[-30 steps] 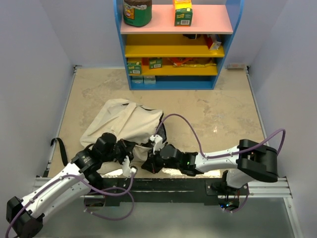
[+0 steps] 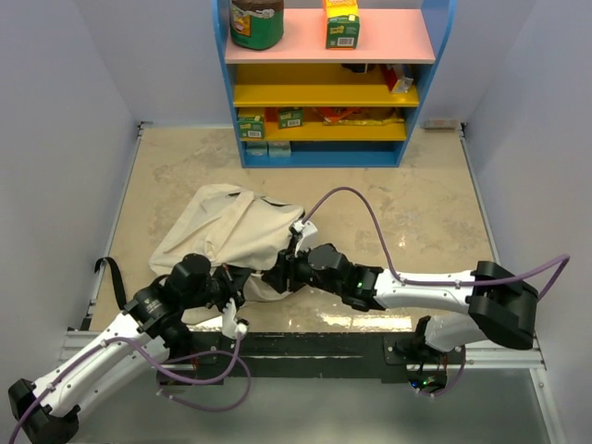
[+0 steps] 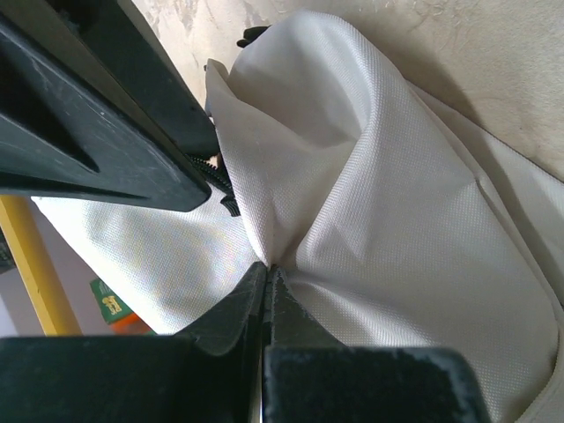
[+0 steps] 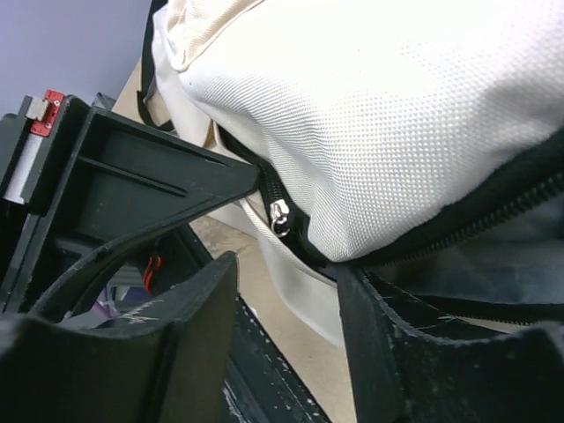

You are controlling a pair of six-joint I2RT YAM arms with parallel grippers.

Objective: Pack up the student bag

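A cream canvas bag [image 2: 213, 222] lies crumpled on the table, a black zipper along its opening. My left gripper is shut on a fold of the cream fabric [image 3: 379, 203]. My right gripper [image 2: 276, 276] is beside it at the bag's front; in the left wrist view its black fingers reach in from the upper left. In the right wrist view the metal zipper pull [image 4: 281, 218] hangs just beside the left gripper's fingertip, and my right gripper is part open below it, close to the bag's edge.
A blue shelf unit with a pink top [image 2: 277, 48] and yellow shelves [image 2: 324, 88] holds boxes and packets at the back. The table's right half [image 2: 416, 213] is clear. A black strap [image 2: 116, 282] lies at the left edge.
My right gripper has risen from the bag's front edge toward the zipper beside the left gripper, and its arm has shifted. The left arm moved slightly.
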